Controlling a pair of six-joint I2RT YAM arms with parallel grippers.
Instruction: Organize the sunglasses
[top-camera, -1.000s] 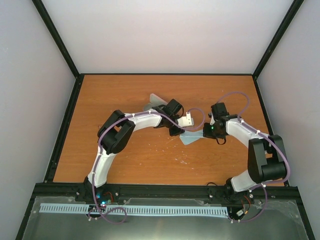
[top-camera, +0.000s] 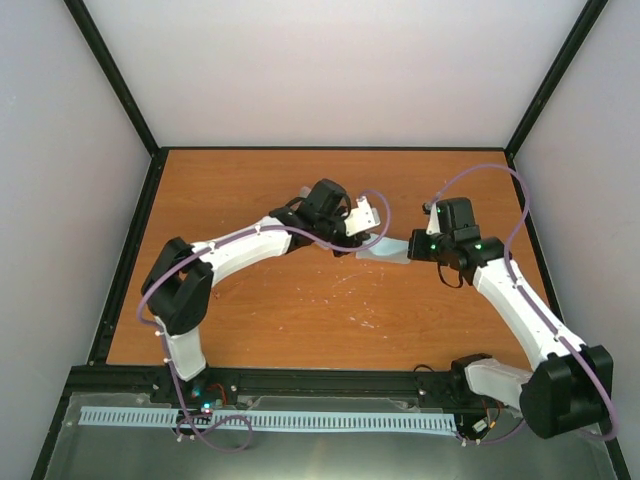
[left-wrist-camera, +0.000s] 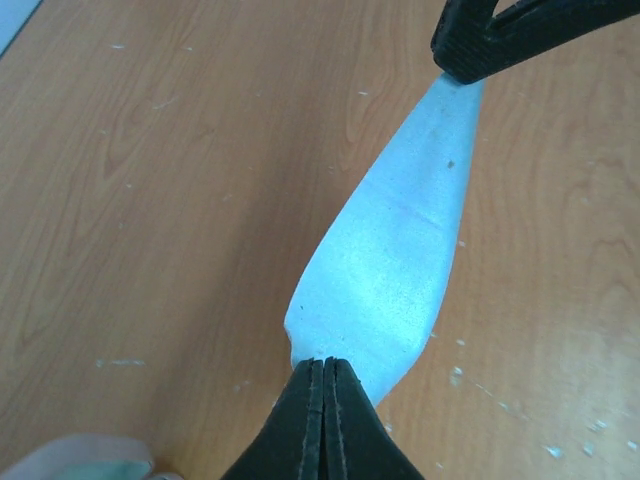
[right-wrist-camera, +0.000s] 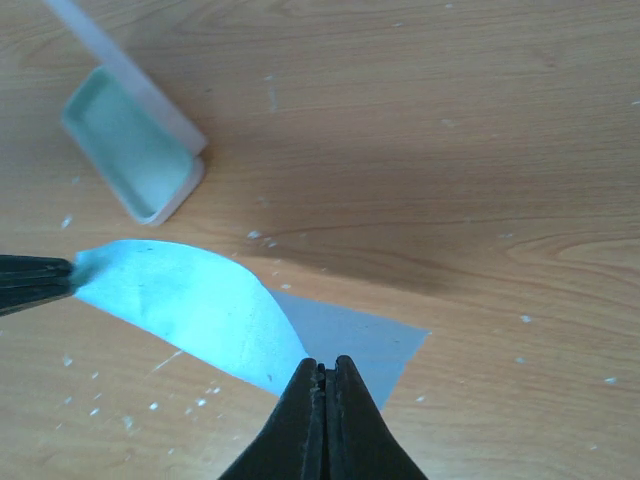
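A pale blue cloth (top-camera: 388, 250) (right-wrist-camera: 195, 300) is stretched between both grippers above the table, folded over in the right wrist view. My left gripper (top-camera: 352, 245) is shut at one end of it, the cloth appearing at its tips. My right gripper (top-camera: 414, 247) is shut on the other end. A pale open case (right-wrist-camera: 140, 170), with its lid up, lies on the table beside the cloth, largely hidden behind the left arm in the top view. No sunglasses can be made out.
The wooden table (top-camera: 270, 330) is clear at the front and along the left. A grey-blue flat shape (right-wrist-camera: 370, 350) shows under the cloth in the right wrist view; I cannot tell whether it is shadow or material.
Both grippers and the cloth have moved up, away from the table. The left wrist has also shifted left, and the cloth is now spread between the grippers.
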